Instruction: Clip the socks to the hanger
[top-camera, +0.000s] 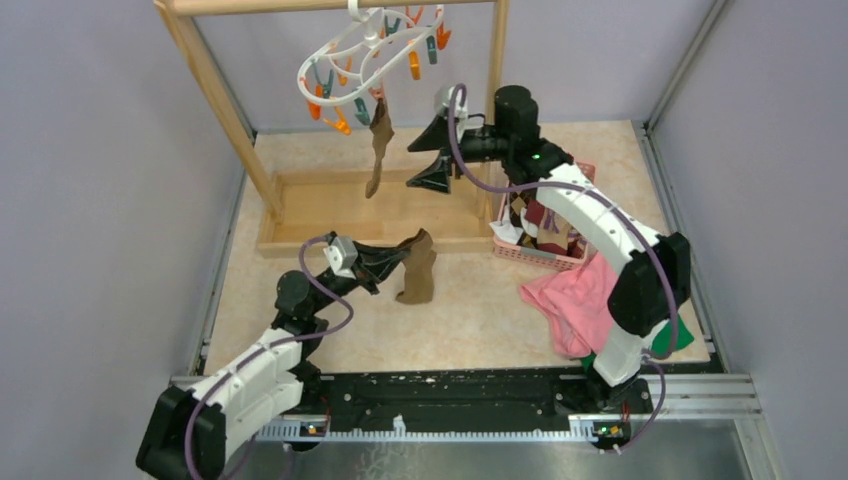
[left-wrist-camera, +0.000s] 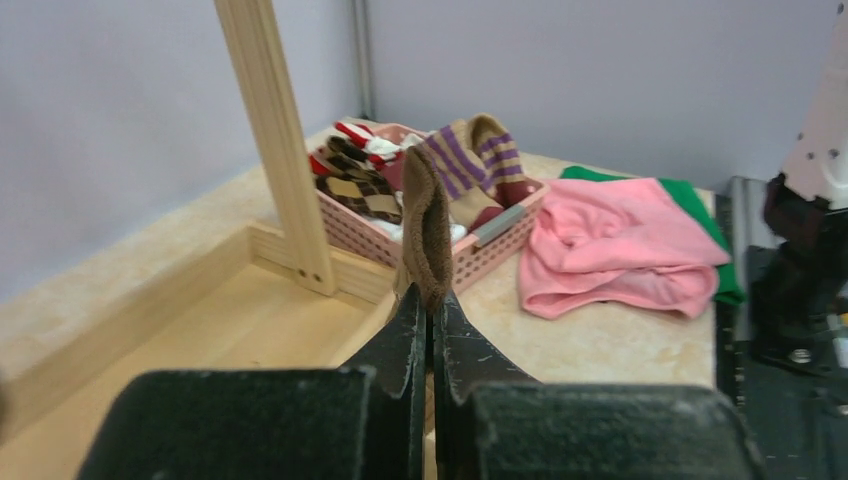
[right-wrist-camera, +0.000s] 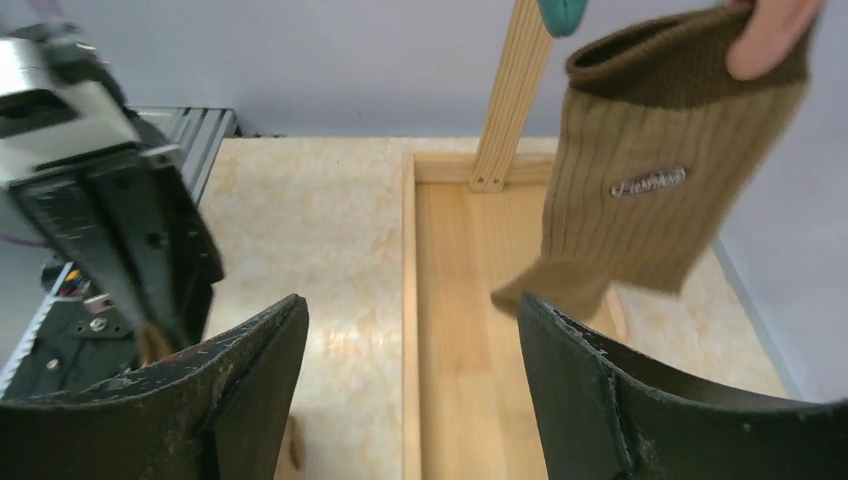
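Observation:
A white oval hanger with orange, teal and pink clips hangs from the wooden frame. One brown sock dangles from a pink clip on it, its cuff caught in the clip. To the right of that sock, apart from it, my right gripper has its fingers spread with nothing between them. A second brown sock hangs from my left gripper, which is shut on its upper edge above the table. In the left wrist view this sock's cuff rises above the fingertips.
A pink basket of patterned socks stands on the right. Pink cloth and green cloth lie in front of it. The wooden tray under the hanger is empty; frame posts rise at its sides.

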